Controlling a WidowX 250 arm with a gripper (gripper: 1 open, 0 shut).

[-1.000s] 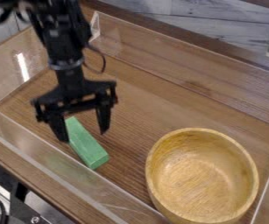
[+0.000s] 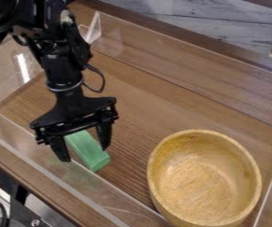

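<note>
The black gripper hangs low over a green rectangular object that lies on the wooden table. Its fingers are spread open on either side of the upper part of the green object. The lower end of the object is uncovered; the upper end is partly hidden by the gripper.
A large yellow bowl fills the lower right. Clear plastic edges run along the left and front of the work area. The middle and upper right of the table are clear.
Since a second ago the gripper has come down slightly onto the green object. Over the last second it has shifted only slightly.
</note>
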